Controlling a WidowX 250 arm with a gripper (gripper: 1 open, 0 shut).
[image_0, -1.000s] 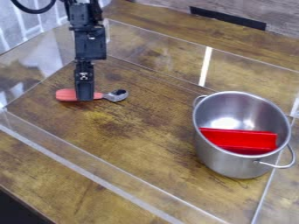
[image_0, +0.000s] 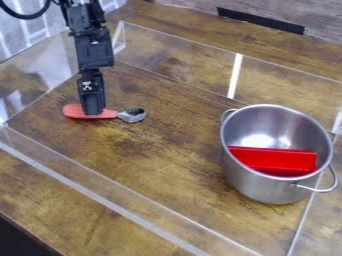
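Observation:
My gripper (image_0: 92, 108) points straight down at the left of the table, shut on the red handle of a spoon (image_0: 78, 110). The spoon lies flat, its metal bowl (image_0: 131, 115) out to the right of my fingers. At the right stands a steel pot (image_0: 267, 185) with two side handles and a red block (image_0: 273, 160) inside it.
The wooden table (image_0: 160, 180) is marked off with clear plastic panels. Its middle, between spoon and pot, is clear, as is the back. The table's dark edge shows at the bottom left.
My arm has shifted very slightly to the left at the top. The spoon has turned slightly, its bowl toward the front, and the pot stays where it was.

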